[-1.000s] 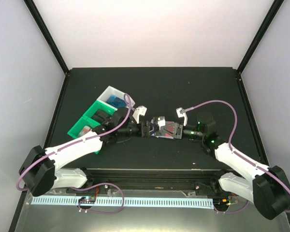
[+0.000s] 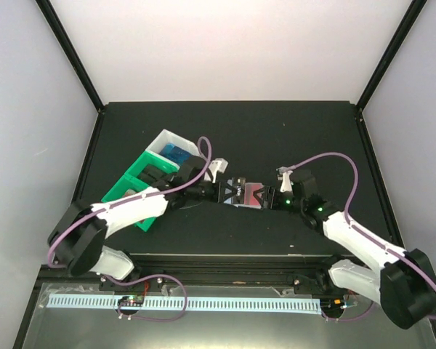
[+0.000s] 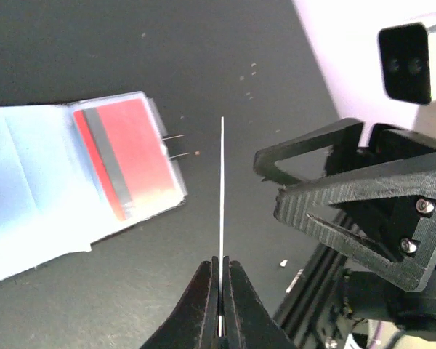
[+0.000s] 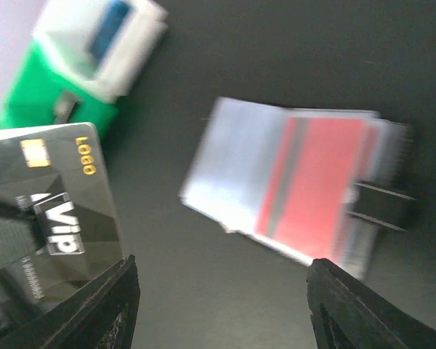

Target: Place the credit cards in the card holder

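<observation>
My left gripper (image 2: 225, 193) is shut on a dark VIP credit card, seen edge-on in the left wrist view. The card holder (image 3: 36, 178) (image 4: 232, 160) lies on the table beneath the grippers, pale blue-white, with a red, grey-striped section (image 3: 134, 145) (image 4: 316, 182). My right gripper (image 2: 265, 196) stands open opposite the card, above the holder, nothing between its fingers.
A green divided box (image 2: 123, 182) and a white container (image 2: 163, 142) with blue items stand at the left, partly behind my left arm. The dark table (image 2: 232, 131) is clear at the back and right.
My left gripper has shifted right and turned, carrying the card. My right gripper has moved slightly right, drawing a little apart from the left one.
</observation>
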